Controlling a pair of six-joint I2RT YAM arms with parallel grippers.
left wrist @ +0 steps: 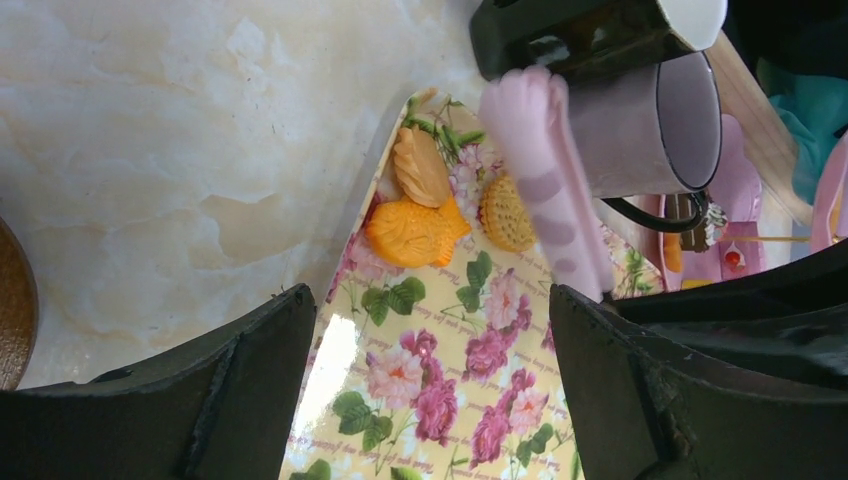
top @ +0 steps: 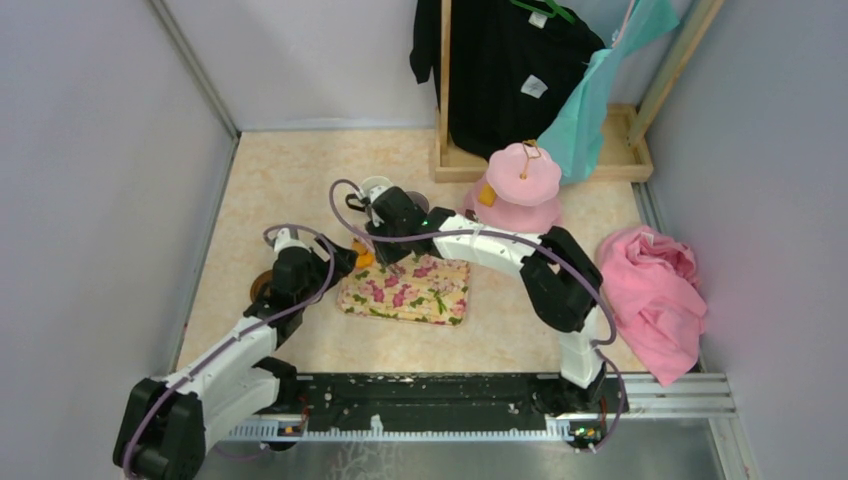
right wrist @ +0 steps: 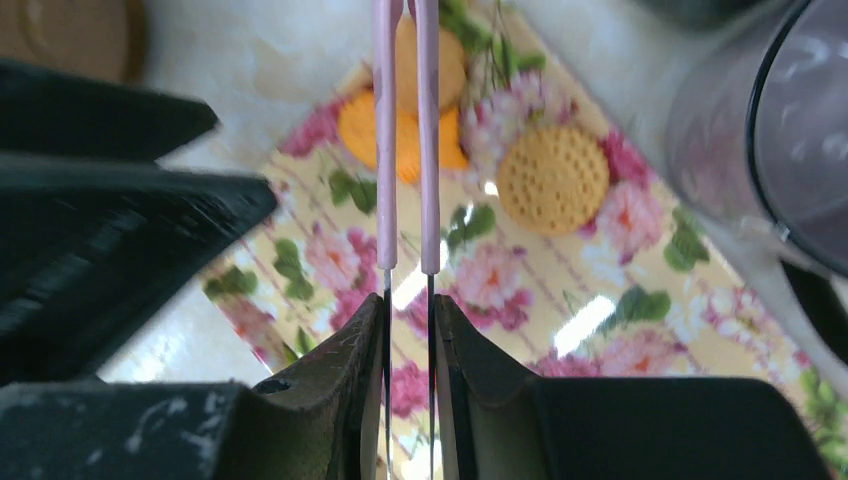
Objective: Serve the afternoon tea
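A floral tray (top: 402, 300) holds an orange fish-shaped pastry (left wrist: 405, 235), a pale tan pastry (left wrist: 420, 165) and a round biscuit (right wrist: 553, 180) in its back-left part. My right gripper is shut on pink tongs (right wrist: 386, 200), held over the tray above the pastries. My left gripper stands open at the tray's left side, its fingers apart with nothing clearly between them. A grey mug (left wrist: 640, 140) and a dark cup (left wrist: 560, 35) stand behind the tray.
A pink tiered stand (top: 515, 210) with treats is at the back right, before a wooden rack. A brown round dish (left wrist: 12, 305) lies left of the tray, partly hidden. Pink cloth (top: 655, 300) lies at the far right.
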